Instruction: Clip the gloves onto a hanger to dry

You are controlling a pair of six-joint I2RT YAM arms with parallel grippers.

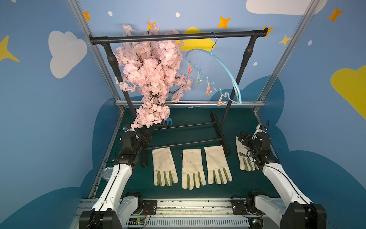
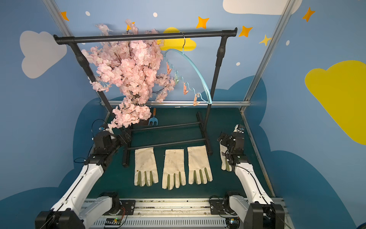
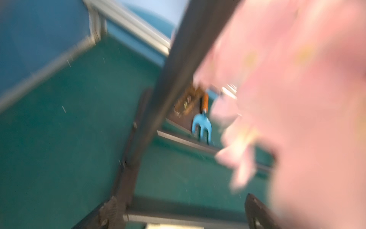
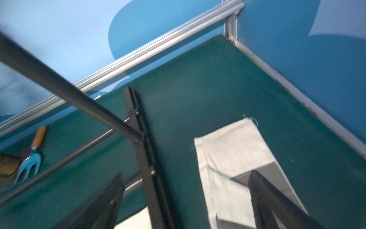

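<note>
Three cream gloves with green fingers lie flat in a row: a left one [image 1: 164,162], a middle one [image 1: 193,164] and a right one [image 1: 217,160]. A fourth glove [image 4: 232,156] lies to the right, partly covered by the right arm in the top views. From the rack's bar hangs a blue hanger [image 1: 228,74], its several small clips, such as a pink clip [image 1: 220,100], holding nothing. My left gripper is open and empty beside the rack's left post, close to the blossoms. Over the fourth glove, my right gripper stands open, not touching it as far as shows.
A black rack [image 1: 160,37] stands across the table. Pink blossoms [image 1: 152,72] hang over its left half and fill much of the left wrist view. A blue fork [image 3: 202,124] lies at the back. Bare green table [image 4: 183,91] surrounds the fourth glove.
</note>
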